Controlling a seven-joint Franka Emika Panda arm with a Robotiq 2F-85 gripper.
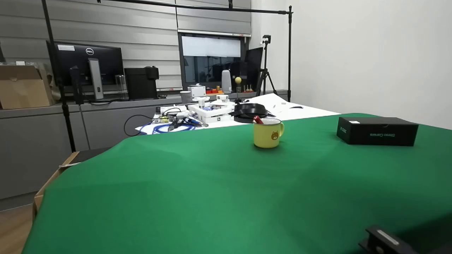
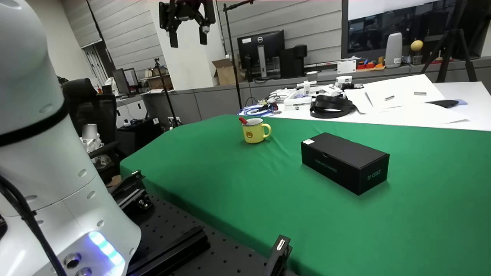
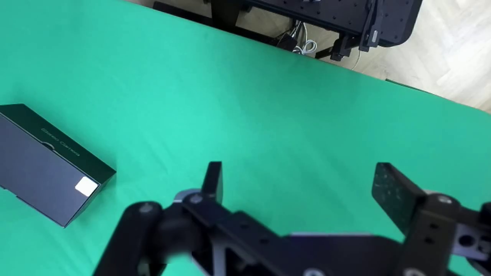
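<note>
A yellow mug with a bear face and a handle stands upright on the green cloth. Out of the mug leans a red object, its lower part hidden inside. To the mug's right lies a long black box with a small white label; part of the box also shows at the left of the wrist view. High above the cloth hangs my gripper, its fingers wide apart. In the wrist view my gripper has only bare cloth below the gap, and the mug is not clearly visible there.
Most of the green cloth is bare around the mug and box. Behind it, a white table carries black straps, cables and papers. The white arm base stands left of the cloth.
</note>
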